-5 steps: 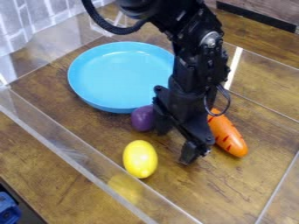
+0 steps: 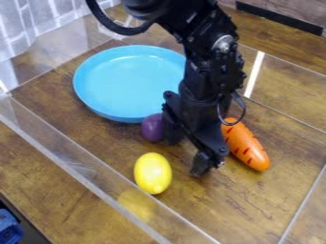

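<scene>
My black gripper (image 2: pixel 192 145) hangs down from the top of the camera view, open, its fingertips low over the wooden table. Just left of it sits a small purple object (image 2: pixel 152 127), partly behind the near finger. A yellow oval toy (image 2: pixel 152 172) lies below and to the left of the gripper. An orange carrot toy (image 2: pixel 245 146) lies to its right, partly hidden by the arm. Whether anything sits between the fingers is hard to tell.
A blue round plate (image 2: pixel 112 76) lies at the back left. Bare table (image 2: pixel 254 210) shows at the front right. A clear edge strip runs along the left, with a blue item (image 2: pixel 7 229) in the bottom left corner.
The gripper has shifted very slightly; the toys and the plate look unmoved.
</scene>
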